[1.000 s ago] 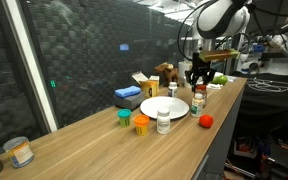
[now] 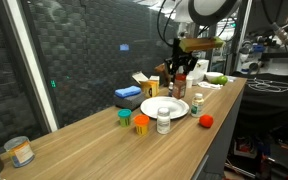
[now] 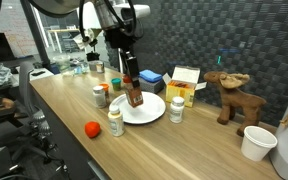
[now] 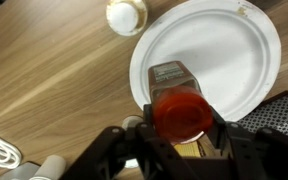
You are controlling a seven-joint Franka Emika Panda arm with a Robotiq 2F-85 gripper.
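My gripper is shut on the red cap of a brown bottle [image 4: 171, 75], seen from above in the wrist view. The bottle [image 3: 134, 96] hangs tilted over the white plate [image 3: 156, 108] in exterior view 2. In exterior view 1 the bottle [image 2: 179, 87] shows above the right part of the plate [image 2: 156, 104]. Whether its base touches the plate is hard to tell.
Near the plate stand a white-capped bottle [image 3: 116, 122], a red ball-like item [image 3: 92, 129] and another white bottle [image 3: 177, 109]. Behind are an open yellow box [image 3: 182, 85] and a toy moose [image 3: 239, 95]. A white cup [image 3: 256, 143] stands apart. Bare wood lies left [image 2: 84, 145].
The gripper has moved left and upward in exterior view 1, carrying the brown bottle from behind the white-capped bottle to over the plate.
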